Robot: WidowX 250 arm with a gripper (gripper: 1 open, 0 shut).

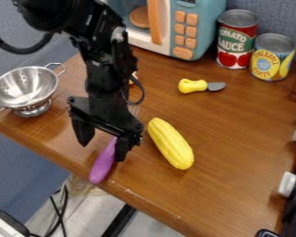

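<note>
My black gripper [106, 135] hangs low over the left part of the wooden table, its fingers parted and open around the upper end of a purple object [101, 165] lying near the front edge; whether they touch it is hard to tell. A yellow corn cob [170, 143] lies just to the right of the gripper.
A metal colander [25, 91] sits at the left edge. A toy microwave [183, 28], a tomato sauce can [236, 42], a second can [272, 59] and a yellow-handled utensil [194, 85] are at the back. A black appliance [294, 194] lines the right edge.
</note>
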